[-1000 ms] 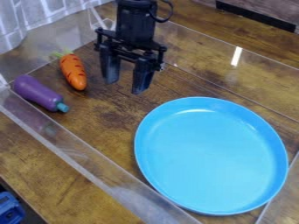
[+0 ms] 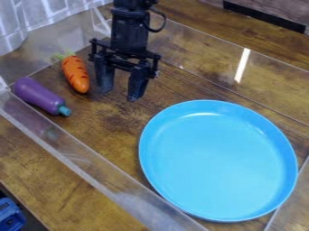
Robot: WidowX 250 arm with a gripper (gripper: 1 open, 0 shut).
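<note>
My black gripper [image 2: 121,83] hangs low over the wooden floor of the workspace, just right of an orange toy carrot [image 2: 75,74]. Its two fingers stand apart, with nothing visible between them. A purple toy eggplant [image 2: 36,94] lies further left and lower in the view. A large blue plate [image 2: 218,161] fills the lower right.
A clear wall runs along the left and front of the wooden surface [image 2: 85,162]. The area behind and right of my gripper is bare wood. A small blue object [image 2: 7,215] sits outside the wall at bottom left.
My gripper has moved left, closer to the carrot. The carrot, eggplant and plate look unchanged.
</note>
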